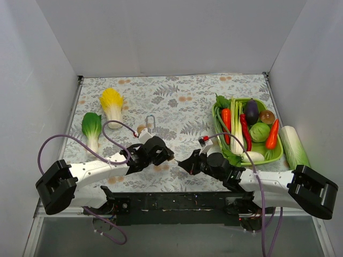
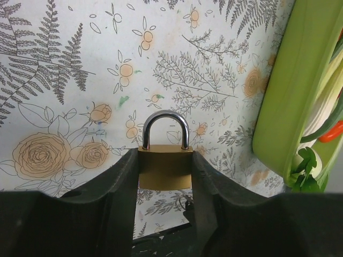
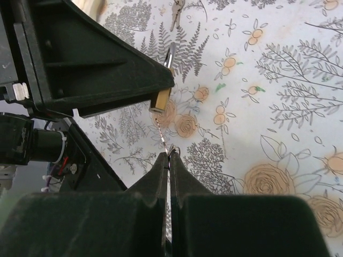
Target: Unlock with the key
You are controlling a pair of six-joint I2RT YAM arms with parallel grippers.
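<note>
My left gripper is shut on a brass padlock [image 2: 165, 167]. The padlock's silver shackle [image 2: 166, 115] looks closed and points away from the gripper. My right gripper is shut, with a thin metal key [image 3: 162, 134] sticking out from its fingertips. In the right wrist view, the key's tip is just short of the underside of the padlock [image 3: 160, 100], seemingly with a small gap. The top view has both grippers facing each other over the front middle of the table; the keyhole is hidden.
A metal loop [image 1: 150, 121] lies on the table behind the left arm. The green basket [image 1: 218, 140] of vegetables stands right, with a long cabbage [image 1: 295, 147] beside it. Yellow cabbage [image 1: 112, 104] and bok choy [image 1: 91, 128] lie left. The back middle is open.
</note>
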